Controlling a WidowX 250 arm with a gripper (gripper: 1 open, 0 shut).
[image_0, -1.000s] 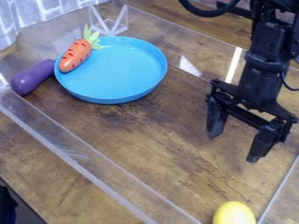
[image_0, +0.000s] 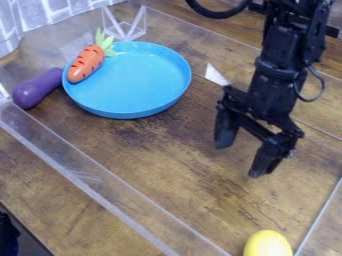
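My black gripper (image_0: 243, 149) hangs over the bare wooden table at the right of centre, open, with nothing between its fingers. A blue plate (image_0: 140, 85) sits at the upper left, with an orange toy carrot (image_0: 84, 63) on its left edge. A purple eggplant (image_0: 36, 89) lies left of the plate. A yellow oval object (image_0: 267, 245) is at the bottom right, below the gripper and apart from it.
Clear plastic walls (image_0: 94, 190) border the work area on the left and around the back. The middle and lower middle of the wooden table (image_0: 154, 170) are bare.
My gripper has moved to the left and slightly up in the view over the last second. The plate, carrot, eggplant and yellow object have not moved.
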